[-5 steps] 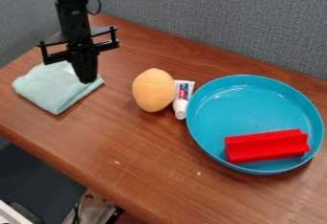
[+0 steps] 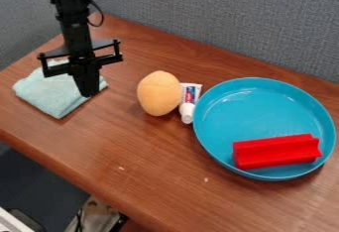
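Note:
My black gripper (image 2: 87, 87) is low over a folded pale mint cloth (image 2: 48, 95) at the left of the table, its fingertips at the cloth's right part. It looks shut; whether anything thin is between the fingers cannot be seen. An orange egg-shaped object (image 2: 159, 93) stands to its right, beside a white toothpaste tube (image 2: 188, 103). A blue plate (image 2: 265, 107) on the right holds a red block-like object (image 2: 276, 151).
The wooden table (image 2: 159, 176) is clear at the front middle and behind the objects. A grey padded wall (image 2: 239, 18) runs along the back. The table's front left edge lies just below the cloth.
My gripper has shifted slightly left and down over the cloth. The objects on the right have not moved.

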